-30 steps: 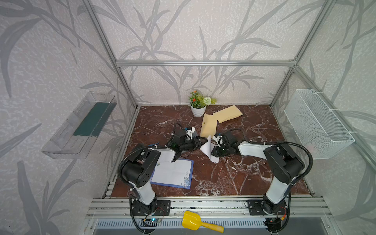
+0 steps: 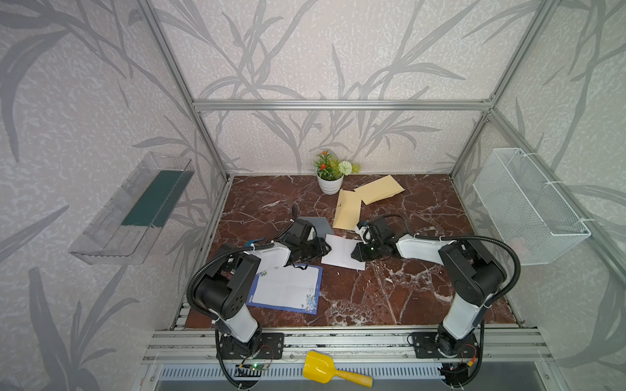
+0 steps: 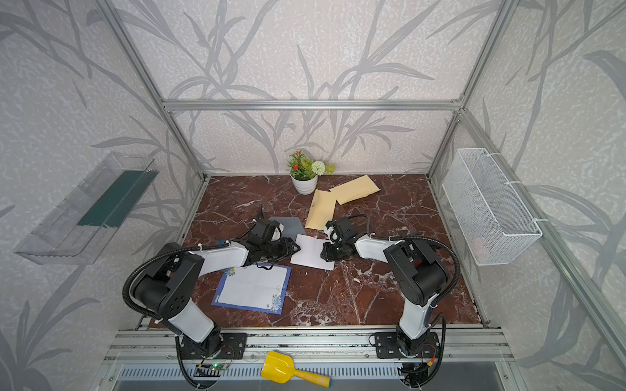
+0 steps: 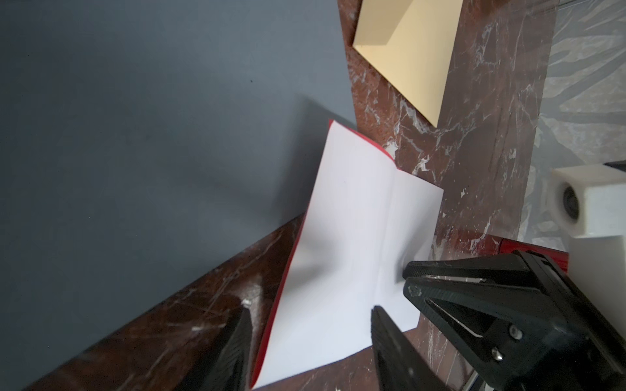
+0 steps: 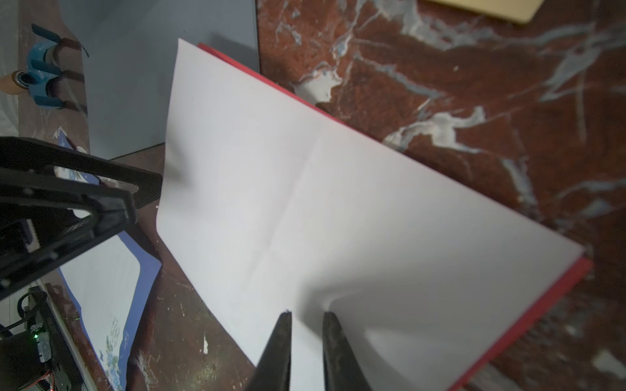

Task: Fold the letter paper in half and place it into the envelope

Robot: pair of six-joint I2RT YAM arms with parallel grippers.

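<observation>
A white sheet (image 2: 339,254) with a red underside lies opened out mid-table, a crease running across it. In the left wrist view the sheet (image 4: 345,241) has its left part slightly raised. My left gripper stands open over its left side, a wide gap between its fingers. Over the other part of the sheet (image 5: 404,215), my right gripper is open by a narrow gap, its tips low against the paper, where a small ripple shows. Nothing is visibly held by either. Yellow envelopes (image 2: 347,209) lie behind the sheet.
A blue-bordered sheet (image 2: 284,287) lies front left. Partly beneath the white sheet's left corner is a grey sheet (image 5: 169,78). A potted plant (image 2: 330,183) stands at the back; a blue object (image 5: 44,71) lies at left. The front right table is clear.
The sheet's left part, standing up steeply one second ago, has come down and spread leftward. My left gripper has shifted slightly left and toward the front; the right arm stays in place.
</observation>
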